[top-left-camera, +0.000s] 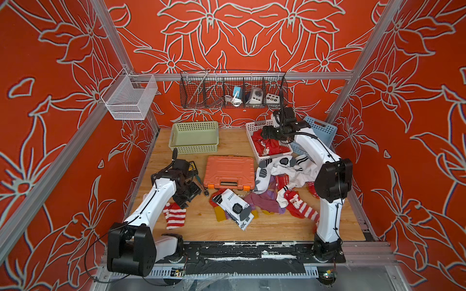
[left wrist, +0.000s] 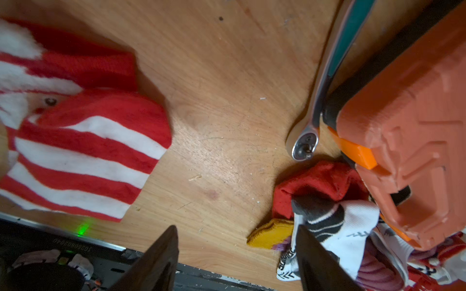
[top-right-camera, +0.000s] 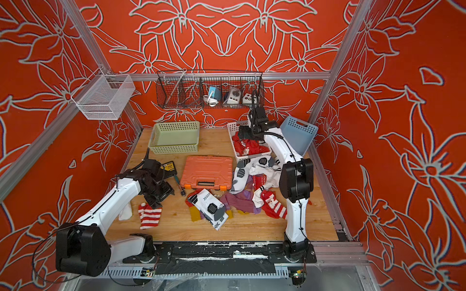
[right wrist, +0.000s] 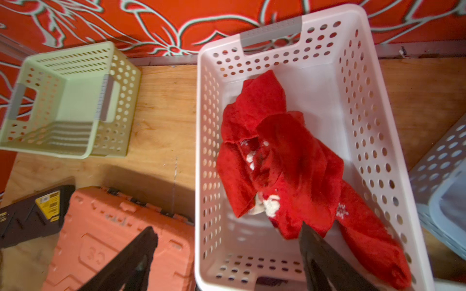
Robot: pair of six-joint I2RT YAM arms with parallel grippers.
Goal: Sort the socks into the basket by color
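Several red socks (right wrist: 301, 165) lie heaped inside the white basket (right wrist: 208, 194) at the back right. Above its near end is my right gripper, open and empty. My left gripper hovers open over bare table, holding nothing. To its left in the left wrist view rests a red-and-white striped sock (left wrist: 92, 155). On the other side lie a white-and-black sock (left wrist: 349, 228), a red sock (left wrist: 315, 184) and a mustard sock (left wrist: 271, 232). The top left view shows a wider mixed pile with a purple sock (top-left-camera: 264, 201) and a striped sock (top-left-camera: 303, 206).
An orange case (top-left-camera: 229, 172) occupies the table's middle, with a ratchet (left wrist: 305, 140) beside it. The green basket (top-left-camera: 194, 137) is empty; a blue basket (top-left-camera: 322, 130) leans at back right. Clear wood lies between the lone striped sock and the pile.
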